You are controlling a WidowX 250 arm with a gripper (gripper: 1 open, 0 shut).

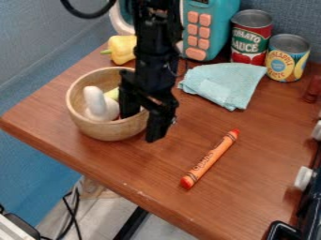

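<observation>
My black gripper [146, 117] is lowered at the right part of a light wooden bowl [85, 127], its fingers partly over and inside the rim. In the bowl are a white object [98, 105], upright, and a pale yellow-green item, partly hidden behind the gripper. I cannot make out whether anything is between the fingers.
An orange crayon [209, 159] lies right of the bowl. Behind are a light blue cloth [223, 82], two cans [249, 42] [287, 61], a teal toy microwave [201, 28] and a yellow object [120, 49]. A black device [301, 206] sits at the right edge.
</observation>
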